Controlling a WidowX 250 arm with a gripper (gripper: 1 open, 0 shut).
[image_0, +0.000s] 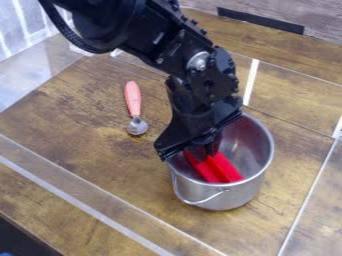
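Observation:
My black gripper (197, 135) reaches down over and into the left side of a metal pot (251, 149) with a wire handle. The gripper's red fingers reach down inside the pot. The fingertips are red and partly hidden.
A pink-handled utensil (134, 106) with a metal head lies on the wooden table (74, 165) left of the arm. The table's right and front areas are clear. Pale tape lines cross the surface.

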